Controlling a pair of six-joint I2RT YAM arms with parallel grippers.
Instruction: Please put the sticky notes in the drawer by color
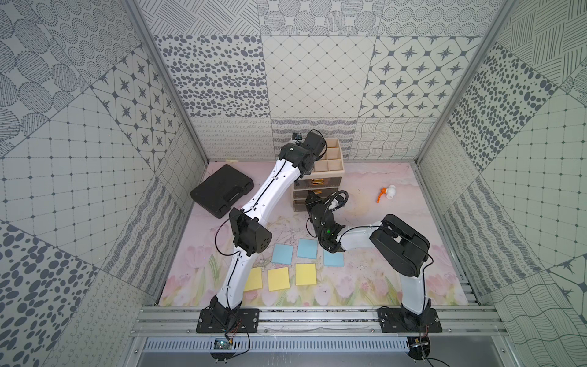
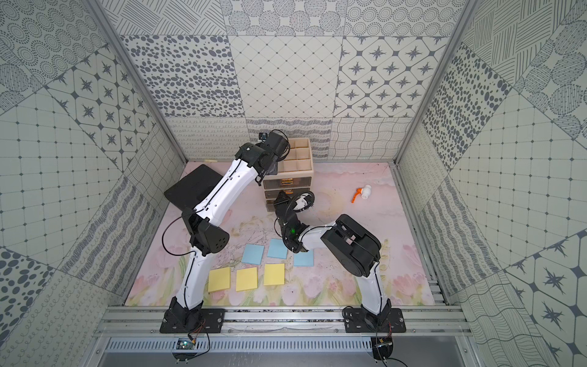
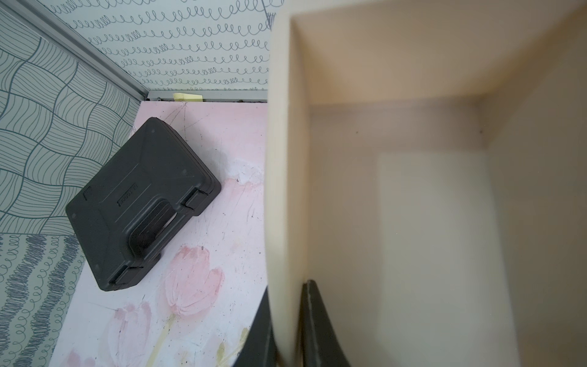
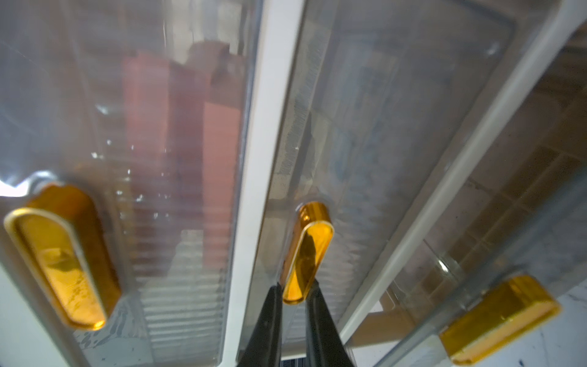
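Note:
Three blue sticky notes (image 1: 282,254) lie on the table, with three yellow sticky notes (image 1: 278,279) in a row nearer the front edge. Behind them stands a beige drawer cabinet (image 1: 334,174) with clear fronts and gold handles. Its left upper wall (image 3: 282,183) is pinched in my left gripper, shut on it from above. At the cabinet's front, my right gripper has its part-open fingers on either side of one end of the middle gold handle (image 4: 311,238). Other handles (image 4: 61,263) show beside it. Reddish shapes (image 4: 177,116) appear behind or in one clear front.
A black case (image 1: 221,190) lies left of the cabinet. To the right is a small orange-and-white object (image 1: 386,193). The left upper arm passes just beside the leftmost yellow note. Table right of the cabinet is mostly free.

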